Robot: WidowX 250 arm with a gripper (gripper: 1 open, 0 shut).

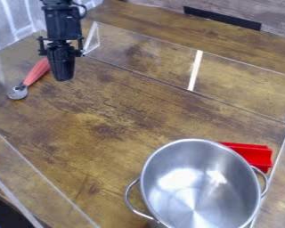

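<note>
My black gripper (61,68) hangs at the upper left of the camera view, pointing down over the wooden table. It looks shut, with nothing visible between its fingers. Just left of it lies a utensil with a red handle (38,72) and a metal head (18,92), angled along the table.
A large steel pot (199,183) stands at the lower right, with a red object (255,153) behind its right side. Clear plastic walls border the work area. The middle of the wooden table (133,116) is bare.
</note>
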